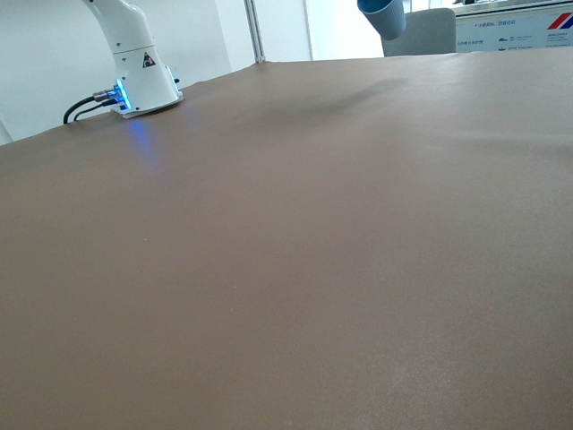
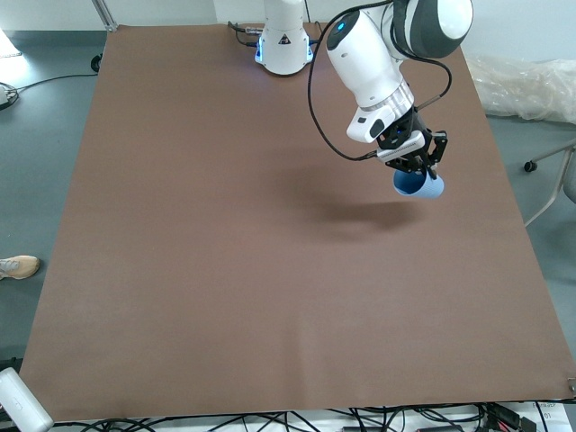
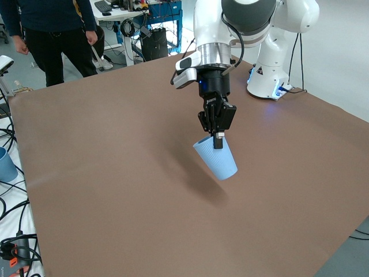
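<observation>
A light blue ribbed cup (image 3: 217,163) hangs tilted above the brown table (image 2: 270,270) from my gripper (image 3: 218,136), which is shut on it at the rim. In the left view the same cup (image 2: 416,185) is near the table's right side, under the black wrist, casting a shadow on the top. In the top view only the cup's lower part (image 1: 383,18) shows at the upper edge; the gripper is out of that frame.
The brown top is otherwise clear. My white base (image 2: 283,40) stands at the back. A second blue cup (image 3: 6,167) sits among cables beside the table. A person (image 3: 49,34) stands beyond the table edge in the right view.
</observation>
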